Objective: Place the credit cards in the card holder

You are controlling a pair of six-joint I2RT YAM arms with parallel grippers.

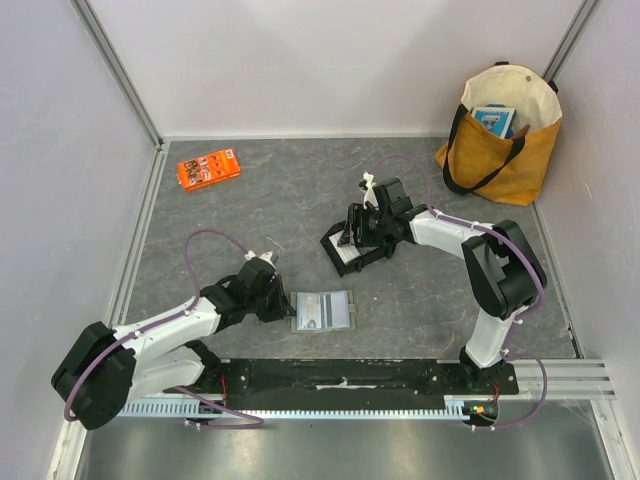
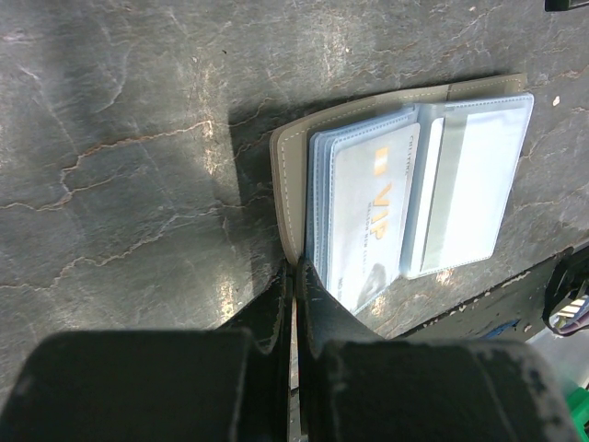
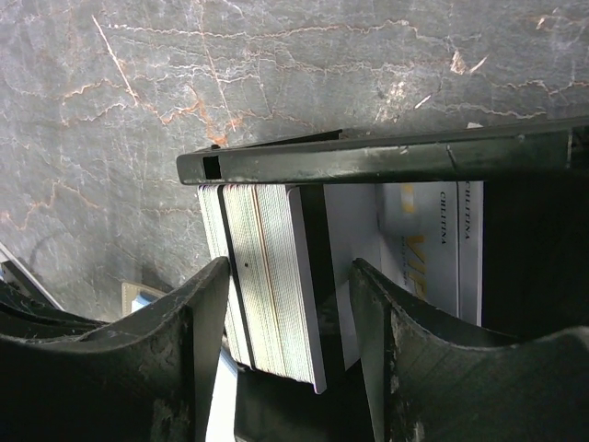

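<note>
The open card holder (image 1: 330,310), with clear sleeves and a VIP card (image 2: 373,212), lies on the table. My left gripper is shut at its left edge. The black box (image 3: 386,158) holds a stack of white cards (image 3: 262,285), tightly packed, with further cards marked VIP lying beside them. My right gripper is open over the stack, its fingertips on either side of some of the cards; whether they press on them I cannot tell.
An orange packet (image 1: 208,168) lies at the back left. A yellow tote bag (image 1: 500,155) stands at the back right. The middle back of the table is clear.
</note>
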